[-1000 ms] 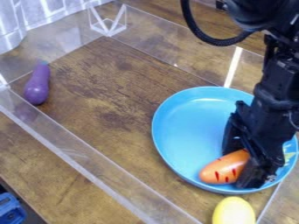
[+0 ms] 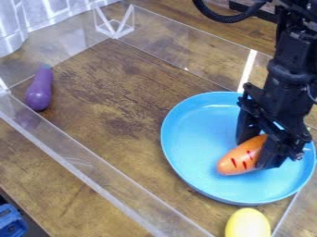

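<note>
My black gripper [image 2: 265, 141] is over a blue plate [image 2: 198, 139] on the right of the camera view, shut on an orange toy carrot [image 2: 240, 159] with dark marks. The carrot is at the plate's right part, partly hidden by the fingers. Whether it touches the plate is hard to tell.
A yellow oval object [image 2: 247, 224] lies below the plate. A purple toy eggplant [image 2: 39, 91] lies at the left. Clear barriers edge the wooden surface [image 2: 109, 97], whose middle left is free. A blue object [image 2: 9, 220] is at the lower left corner.
My gripper and the carrot have shifted up in the view, away from the plate's lower edge.
</note>
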